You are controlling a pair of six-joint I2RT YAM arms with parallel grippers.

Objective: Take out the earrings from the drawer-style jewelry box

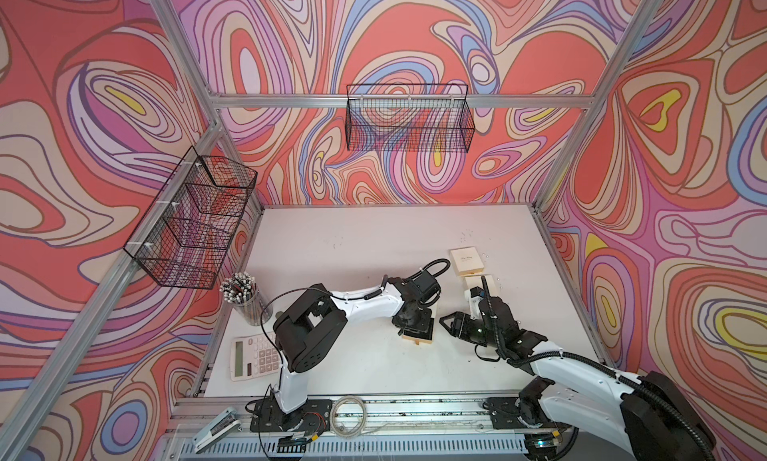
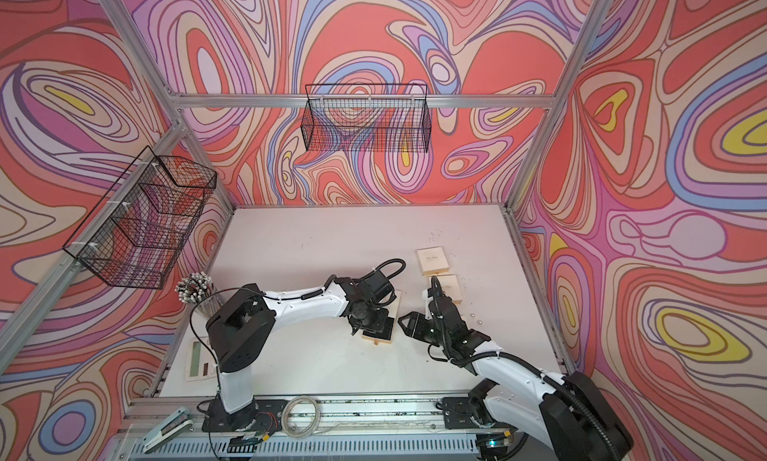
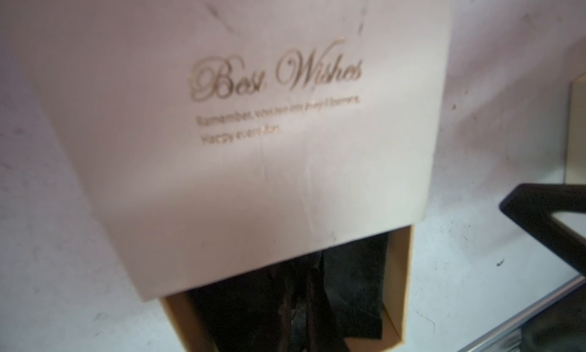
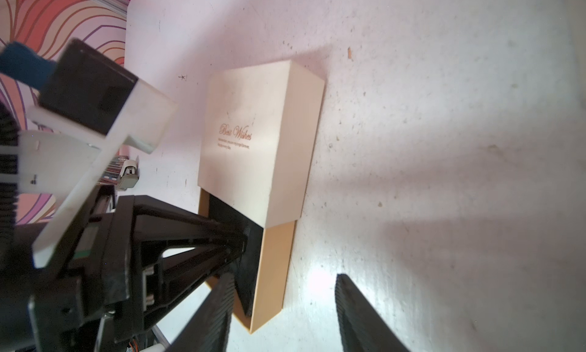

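Observation:
The cream jewelry box [image 4: 244,132], lettered "Best Wishes", lies on the table with its drawer [image 4: 274,272] pulled partway out toward the front. A black pad [image 3: 357,285] lines the drawer. My left gripper reaches down into the drawer, its dark fingers close together at the pad. Whether anything sits between them is lost against the black lining. No earrings can be made out. To the right of the box, my right gripper hangs open and empty above the table.
Two more cream boxes, a rear one [image 1: 466,261] and one closer [image 1: 481,284], lie behind the right arm. A pink calculator [image 1: 255,356] and a cup of pens [image 1: 249,299] occupy the left side. The back of the table is otherwise clear.

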